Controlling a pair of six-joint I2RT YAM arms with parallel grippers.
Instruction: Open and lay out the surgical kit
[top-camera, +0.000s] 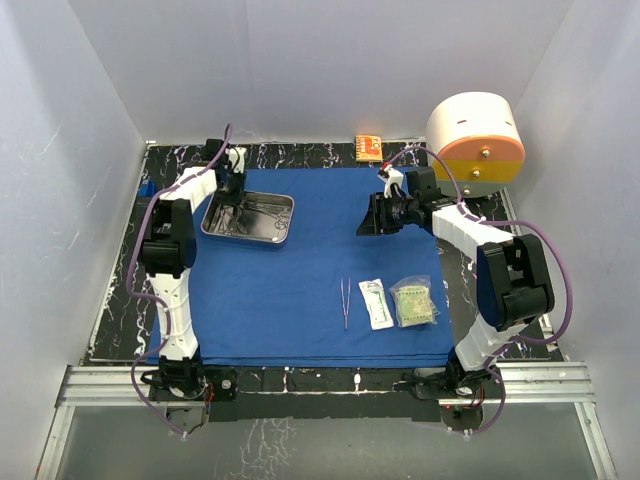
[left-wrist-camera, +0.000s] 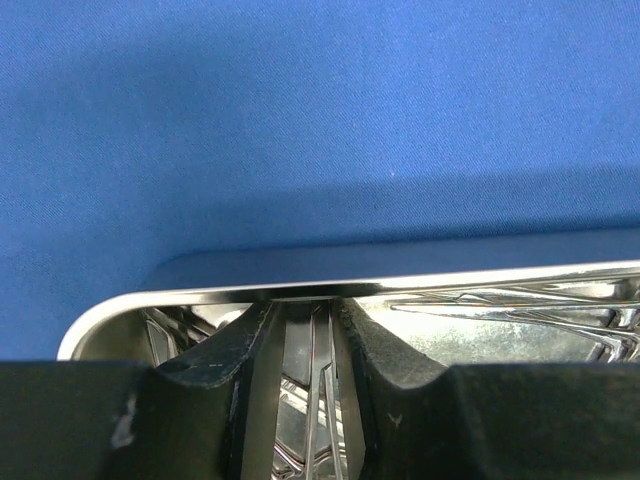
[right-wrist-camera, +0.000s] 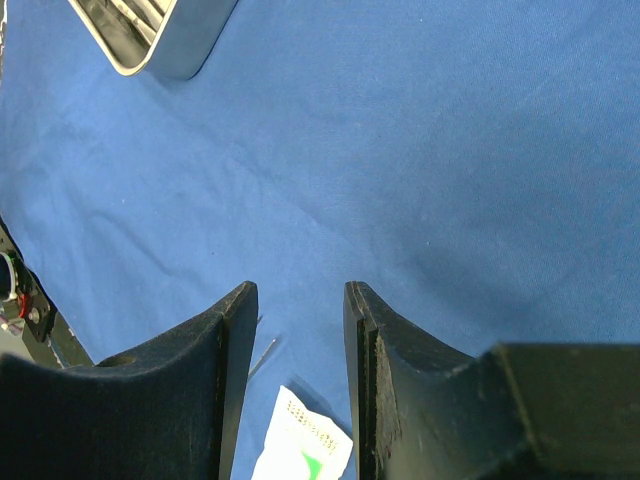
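A steel tray (top-camera: 262, 236) holding several shiny instruments (left-wrist-camera: 520, 310) sits on the blue drape (top-camera: 280, 300) at upper left. My left gripper (top-camera: 232, 200) reaches down into its left part; in the left wrist view its fingers (left-wrist-camera: 260, 360) stand slightly apart around the upright metal arms of an instrument (left-wrist-camera: 315, 400), with no firm hold evident. My right gripper (top-camera: 375, 222) hovers open over the drape, right of the tray, nothing between its fingers. Tweezers (top-camera: 346, 305), a white packet (top-camera: 376, 303) and a bagged gauze pack (top-camera: 414, 301) lie at lower right.
A rounded box with yellow drawer (top-camera: 465, 148) stands at back right, an orange packet (top-camera: 368, 148) at the back edge. A blue object (top-camera: 148, 189) lies on the marble left of the drape. The drape's middle is clear.
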